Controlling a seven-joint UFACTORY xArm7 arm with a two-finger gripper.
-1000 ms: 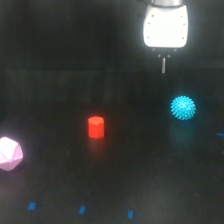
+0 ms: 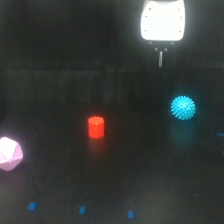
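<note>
My white arm end comes in at the top of the camera view, right of centre, with the gripper [image 2: 160, 60] as a thin dark tip below it. The tip is too small to show whether it is open or shut. No object shows at it. A red block [image 2: 96, 127] with flat faces rests on the dark surface left of centre. To the right lies a spiky light-blue ball [image 2: 183, 108], below and right of the gripper and apart from it. A pale pink faceted solid [image 2: 9, 153] sits at the left edge, partly cut off by the frame.
Small blue marks dot the black surface [image 2: 120, 175] along the front, including one blue mark [image 2: 82, 210] near the bottom. Another blue mark [image 2: 220, 134] lies at the right edge. Wide bare room separates the objects.
The arm end and its tip have shifted a little up and slightly left in the view. The red block, blue ball and pink solid have stayed put.
</note>
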